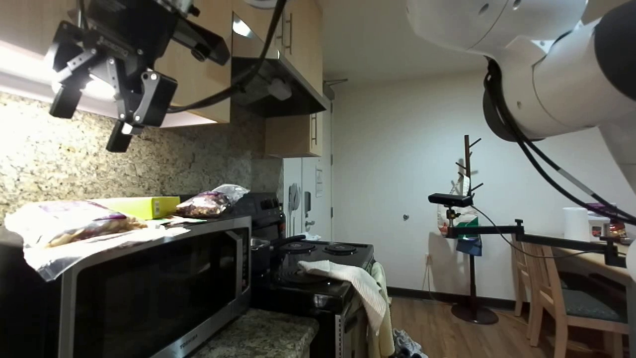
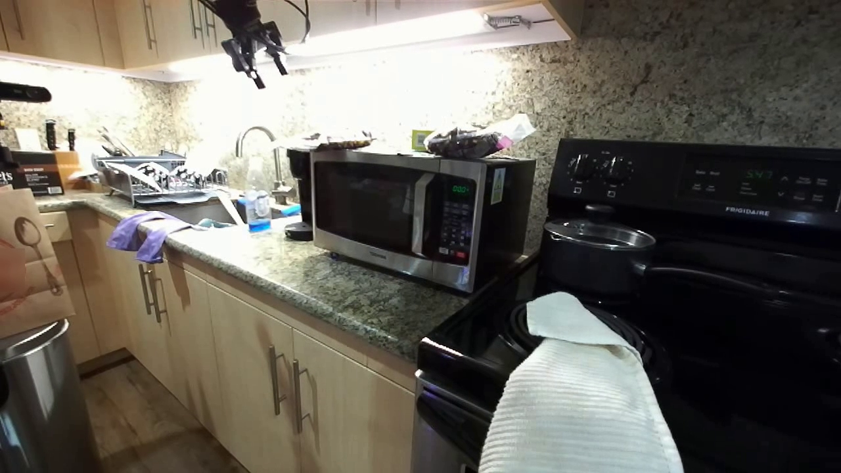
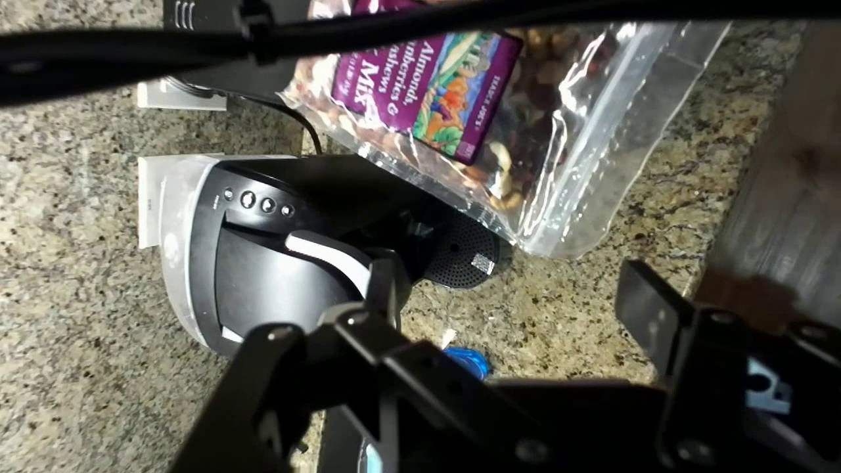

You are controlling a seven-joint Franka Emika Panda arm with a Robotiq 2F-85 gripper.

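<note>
High above the counter, in front of the upper cabinets, my gripper (image 1: 90, 126) hangs open and points down, with nothing between its fingers. In the wrist view its two fingertips stand wide apart, one over a black coffee maker (image 3: 292, 268) and the other over bare granite. Ahead of the gripper in that view lies a clear zip bag of nut mix (image 3: 473, 102) with a purple label. The same bag (image 1: 74, 222) rests on the microwave (image 1: 152, 292), its zip end drooping over the top front edge, well below the gripper.
A second snack bag (image 1: 203, 204) and a yellow-green box (image 1: 149, 206) also sit on the microwave. To its right is the stove, with a lidded pot (image 2: 595, 252) and a white towel (image 2: 579, 394). A range hood (image 1: 274, 89) juts out beside the cabinets.
</note>
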